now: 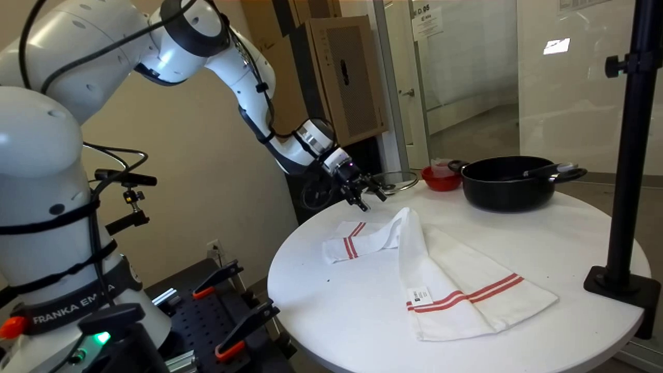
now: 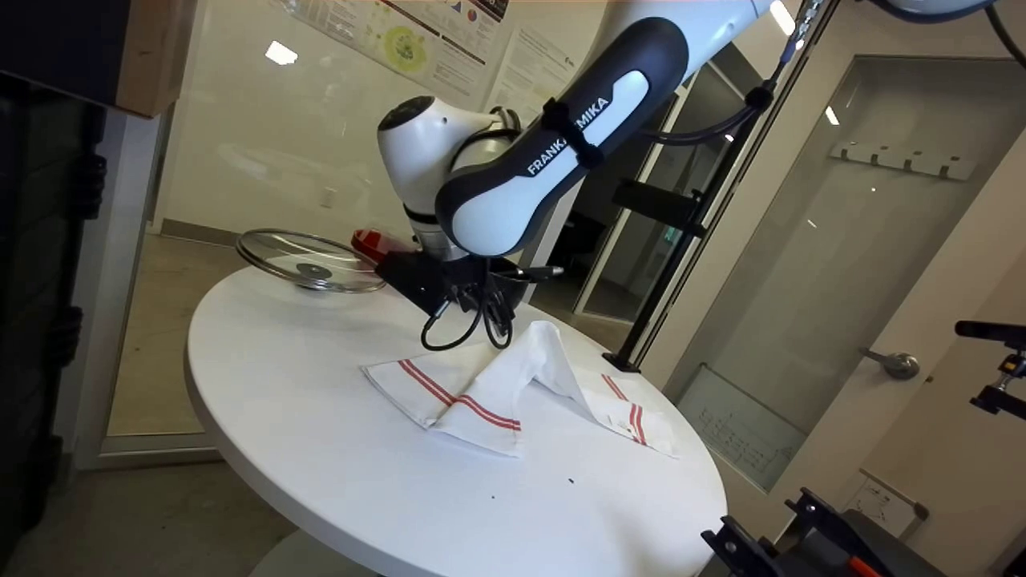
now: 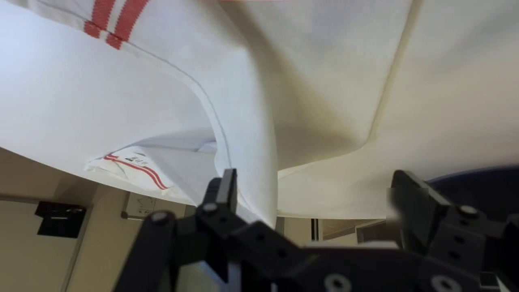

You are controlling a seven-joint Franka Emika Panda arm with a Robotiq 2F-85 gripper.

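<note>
A white towel [image 1: 444, 273] with red stripes lies spread across the round table, its middle bunched up into a standing ridge. In exterior view 2 the towel [image 2: 539, 370] shows the same raised fold. My gripper [image 1: 374, 202] is open, off the towel's ridge and above the far left part of the table. From the wrist view, the towel's fold [image 3: 253, 126] rises beyond the gripper, whose fingers stand wide apart. No cloth appears gripped. The fingertips are hidden in exterior view 2.
A black pot [image 1: 506, 186] with a utensil in it stands at the back right, beside a red bowl [image 1: 441, 179]. A glass lid [image 2: 309, 261] lies near the table's edge. A black pole [image 1: 624, 186] is clamped at the right. The table's front left [image 1: 335, 304] is clear.
</note>
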